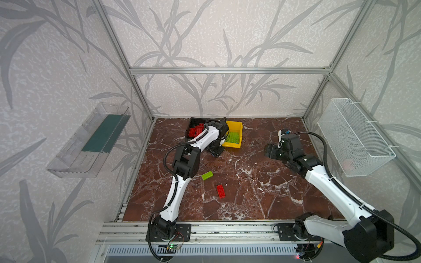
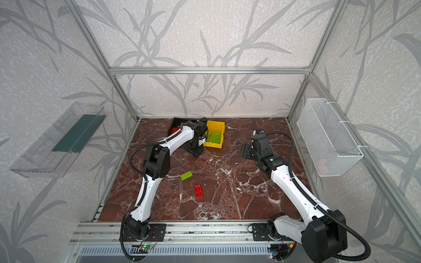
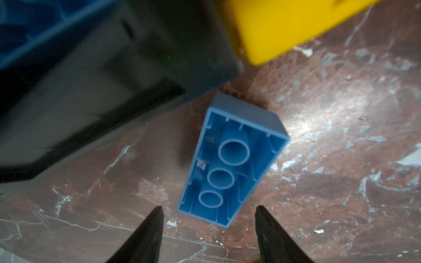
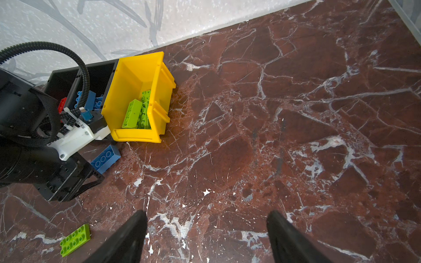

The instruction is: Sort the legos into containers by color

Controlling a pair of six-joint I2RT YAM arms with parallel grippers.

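Observation:
A blue brick (image 3: 236,114) lies on its side or back on the table before the bins, hollow underside showing in the left wrist view. Just short of it, my left gripper stands open, nothing between its fingers. My right gripper hangs open and empty over the right of the table. A green brick (image 1: 207,175) and a red brick (image 1: 220,191) lie at the front middle. Green bricks fill part of the yellow bin (image 4: 160,109); red and blue bricks are in the black bins (image 4: 60,81), partly hidden by the left arm.
A clear bin and a wire basket hang on the side walls, at left (image 1: 87,140) and right (image 1: 355,135). The bins stand at the back centre, side by side. The right half of the marble table (image 4: 285,131) is bare.

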